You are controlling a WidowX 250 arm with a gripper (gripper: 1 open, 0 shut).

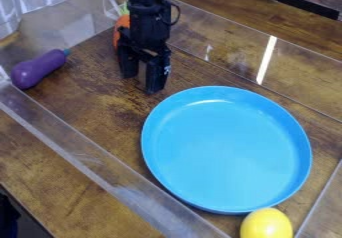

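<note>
My black gripper [142, 74] reaches down from the top of the view to just above the wooden floor, open, its lower part dark and hard to make out. An orange object [120, 34] is partly hidden behind it. A blue plate [226, 147] lies to the lower right of the gripper.
A purple eggplant-like toy [38, 70] lies at the left. A yellow object [266, 225] sits at the bottom right, below the plate. Clear plastic edges run along the left and right. Bare wood [94, 117] is free below the gripper.
</note>
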